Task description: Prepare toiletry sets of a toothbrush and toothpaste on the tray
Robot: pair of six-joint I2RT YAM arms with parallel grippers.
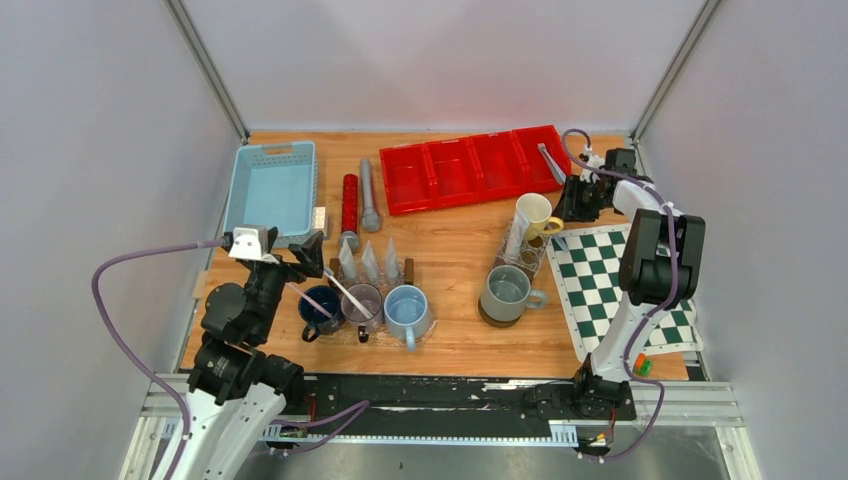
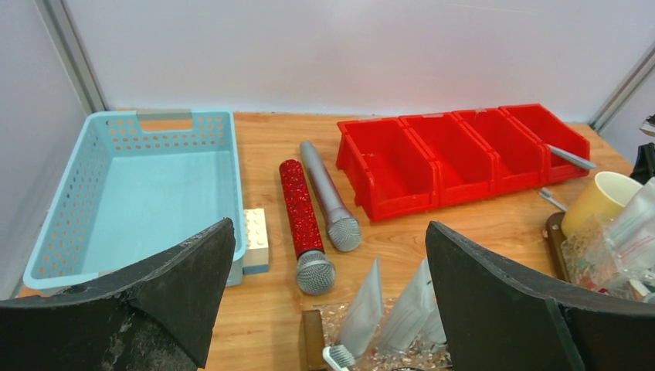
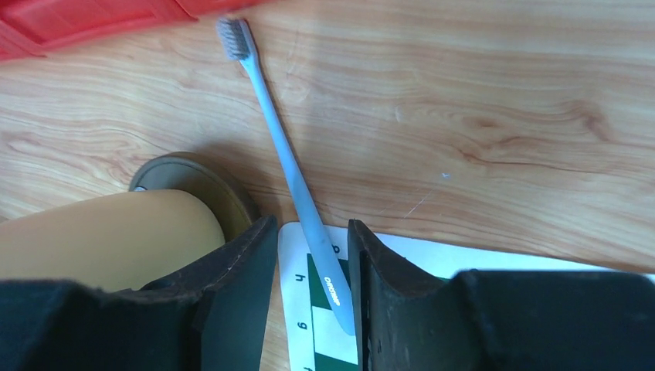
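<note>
A light blue toothbrush (image 3: pixel 282 147) lies on the table and checkerboard corner, just below my open right gripper; its handle end shows between the fingers. My open left gripper (image 1: pixel 300 250) hangs over the left group of mugs, where toothbrushes stand in the dark blue (image 1: pixel 315 322) and grey-pink mugs, with white tubes (image 2: pixel 363 317) in a clear rack. More tubes (image 1: pixel 520 232) stand by the yellow mug (image 1: pixel 532 208). The red tray (image 1: pixel 455 170) holds a long light item (image 2: pixel 568 154) in its right compartment.
Blue basket (image 1: pixel 270 190), two microphones (image 1: pixel 349 205), grey mug (image 1: pixel 505 292) and checkerboard (image 1: pixel 620 290) surround free table space in the middle.
</note>
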